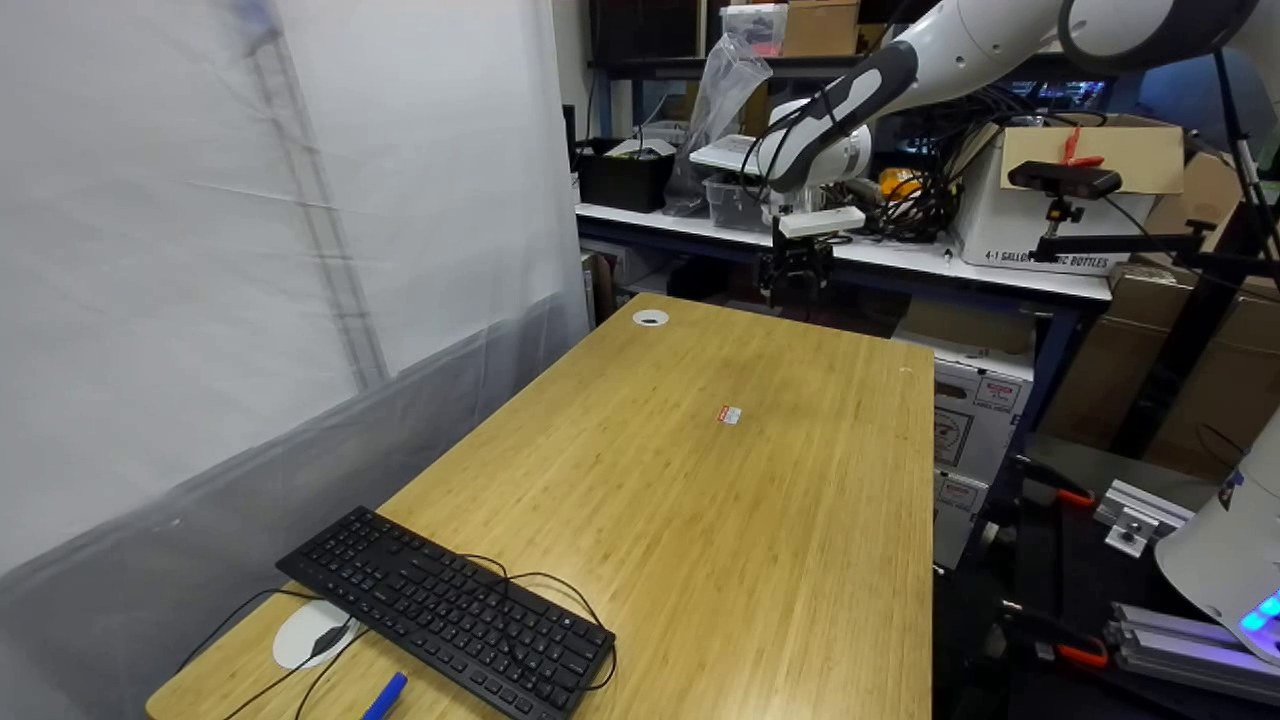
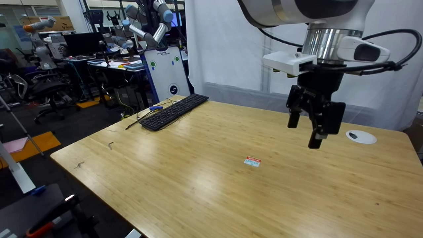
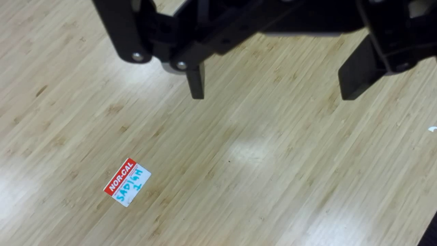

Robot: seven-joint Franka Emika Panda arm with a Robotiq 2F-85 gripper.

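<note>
High over the far end of the wooden table point(image 1: 768, 504), my gripper point(image 2: 304, 132) hangs open with its fingers pointing down. Nothing is between the two black fingers, which stand wide apart in the wrist view. Below them is bare wood. A red and white label point(image 3: 127, 182) reading NOR-CAL lies flat on the tabletop, lower left of the fingers in the wrist view. A black keyboard point(image 1: 450, 612) rests at the opposite end of the table, with its cable looped around it.
Beside the keyboard lies a tool with a blue handle point(image 2: 155, 107). A small hex key point(image 2: 110, 146) sits near the table's edge. White cable-hole covers point(image 2: 361, 137) are set in the top. A white curtain point(image 1: 288, 240) runs along one side. The table's middle is clear.
</note>
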